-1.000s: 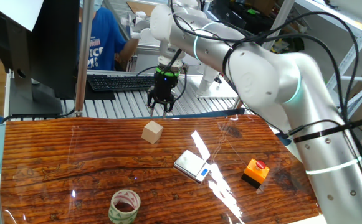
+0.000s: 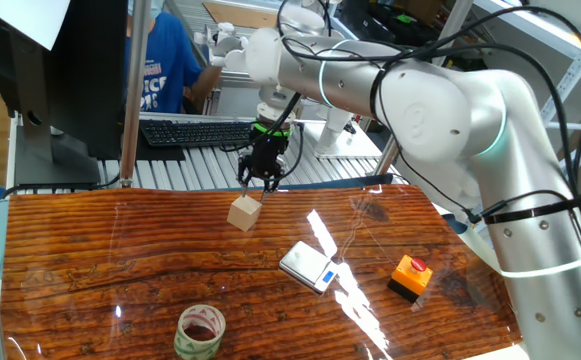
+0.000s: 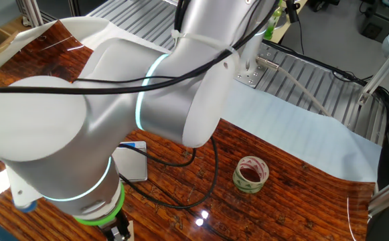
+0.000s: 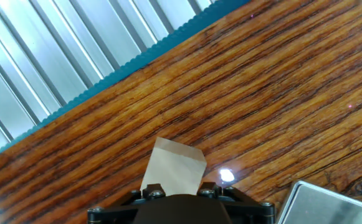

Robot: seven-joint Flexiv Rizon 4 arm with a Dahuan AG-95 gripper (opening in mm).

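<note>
A light wooden block rests on the glossy brown table near its far edge, in exterior view 1. My gripper points down right at the block, its thin fingers apart around the block's upper back side. In the wrist view the pale block rises from between the two fingertips of the gripper, and its lower part is hidden by the dark gripper body. Whether the fingers touch the block cannot be made out. Exterior view 2 shows only the gripper's dark upper part, at the bottom edge.
A small silver scale lies right of the block. An orange box with a red button stands farther right, and a tape roll sits near the front. Bare wood surrounds the block; metal slats lie past the table edge.
From beyond the block, my gripper has come down and forward to it. The block stays in the same place.
</note>
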